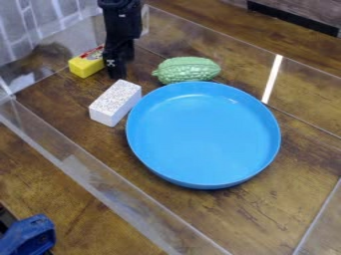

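My black gripper reaches down from the top left, its tips low beside a yellow box with some red on it; the detail of its fingers is dark and small. A white speckled block lies in front of it. A pale green bumpy gourd lies to the right, behind a large blue round plate.
The wooden floor is clear at the right and front. Clear panels stand along the left. A blue object sits at the bottom left corner, and a white strip lies right of the gourd.
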